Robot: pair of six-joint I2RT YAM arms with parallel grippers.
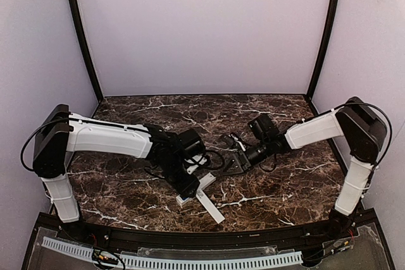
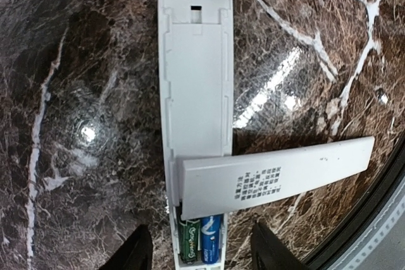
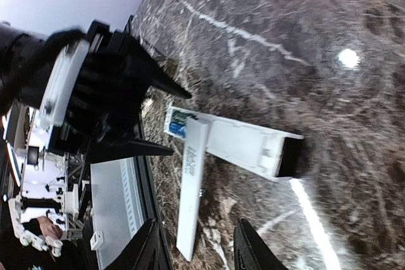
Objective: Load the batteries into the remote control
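The white remote body lies on the marble table, its compartment holding a green battery and a blue battery at one end. Its white cover lies askew across it, one end on the body, the other out on the table. My left gripper hangs over the battery end, fingers apart with nothing held; in the right wrist view it is above that end. My right gripper stands open to the right of the remote in the top view, facing the cover and body.
The marble table is otherwise clear, with walls at the sides and back. A metal rail runs along the front edge, close to the remote.
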